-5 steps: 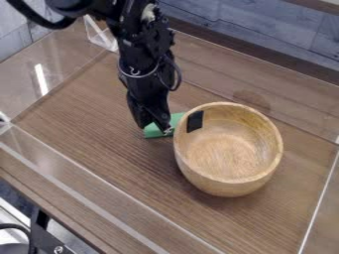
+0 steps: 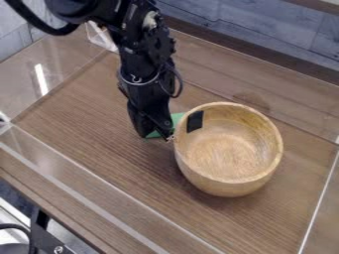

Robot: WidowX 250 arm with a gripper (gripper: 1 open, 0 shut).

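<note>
My black gripper [image 2: 149,120] reaches down from the top left to the left of a tan round bowl [image 2: 228,159]. Its fingertips are low over a green flat object [image 2: 169,129], which is partly hidden behind the gripper and the bowl. The fingers look close together; whether anything is between them is hard to see. The bowl has a black patch on its upper left rim.
The wooden table [image 2: 93,189] is clear to the left and front. A grey-blue plank wall [image 2: 279,35] stands behind. Black cables lie off the table at the lower left.
The gripper has shifted slightly lower over the last second. The bowl stays in place, and less of the green object shows.
</note>
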